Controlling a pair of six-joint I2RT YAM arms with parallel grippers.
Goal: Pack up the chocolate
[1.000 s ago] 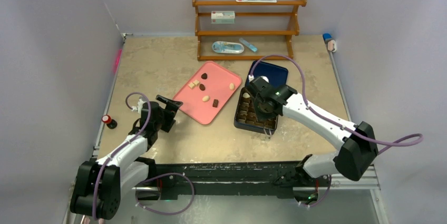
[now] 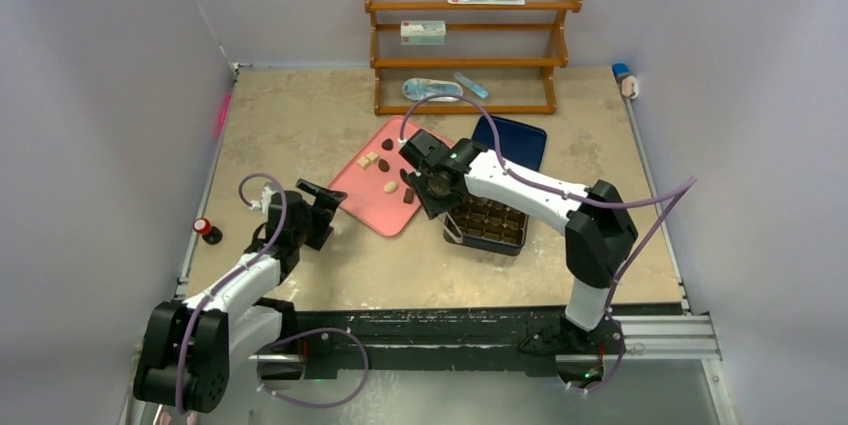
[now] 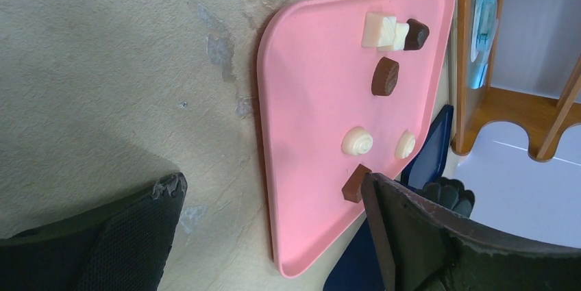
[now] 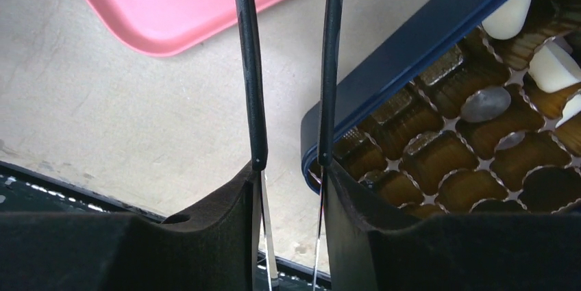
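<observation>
A pink tray (image 2: 365,205) (image 3: 308,99) holds white chocolates (image 2: 390,187) (image 3: 356,140) and dark ones (image 2: 409,195) (image 3: 384,76). Right of it, the navy box (image 4: 411,58) has a brown compartment insert with a few white pieces (image 4: 551,66). My left gripper (image 2: 328,207) stands open at the tray's left, empty in its wrist view (image 3: 273,205). My right gripper (image 2: 420,185) is over the tray's right side and the box's left edge. It holds long thin tongs, part open, their tips outside the right wrist view, so anything between them is hidden.
A wooden shelf (image 2: 470,62) with packaged items stands at the back. A navy lid (image 2: 525,140) lies behind the box. A red-capped bottle (image 2: 209,232) sits at the left edge. The front of the table is mostly clear.
My right arm has swung left from over the box to over the pink tray's right side. The left arm has not visibly moved.
</observation>
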